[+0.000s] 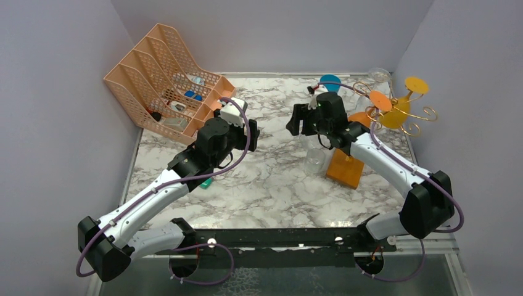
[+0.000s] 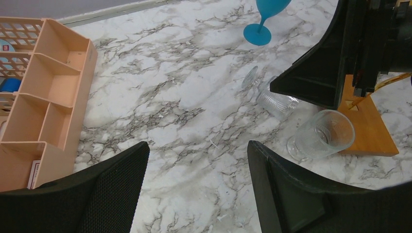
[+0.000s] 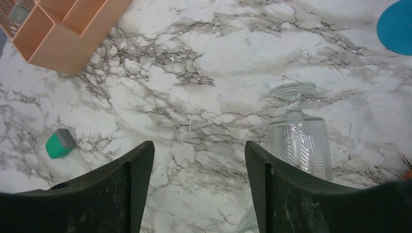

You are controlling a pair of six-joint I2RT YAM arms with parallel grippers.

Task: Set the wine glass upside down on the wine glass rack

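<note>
One clear stemmed glass stands upright on the marble table nearer the front and one (image 3: 299,143) lies on its side further back. Beside them at the right stands the gold rack on a wooden base (image 1: 342,172), holding upside-down yellow (image 1: 398,110), orange and clear glasses. My right gripper (image 1: 298,120) is open above the lying glass, nothing between its fingers. My left gripper hangs open at the left-middle, empty.
A blue goblet (image 2: 266,12) stands at the back. A peach divided organiser (image 1: 161,74) with small items fills the back left. A green block (image 3: 60,143) lies at the left. The table's middle is clear.
</note>
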